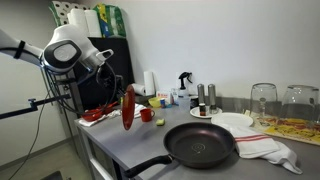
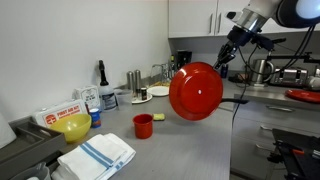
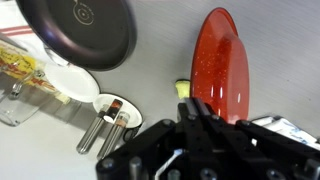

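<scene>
Held up by its edge above the counter is a red round plate (image 2: 196, 92), my gripper (image 2: 222, 69) shut on its rim. Exterior view 1 shows the plate (image 1: 128, 108) almost edge-on, hanging steeply tilted and touching nothing below. In the wrist view the plate (image 3: 221, 62) reaches away from the fingers, which are dark and large at the bottom. A black frying pan (image 1: 198, 144) rests on the counter to the right of the plate in exterior view 1.
Behind the plate stand a red mug (image 2: 143, 126) and a yellow sponge (image 2: 158, 116). A yellow bowl (image 2: 74, 127) and folded white towel (image 2: 97, 158) lie farther off. Past the pan are a white plate (image 1: 232, 120), a cloth (image 1: 266, 147) and glass jars (image 1: 264, 100). Bare counter (image 2: 190, 150) shows beneath.
</scene>
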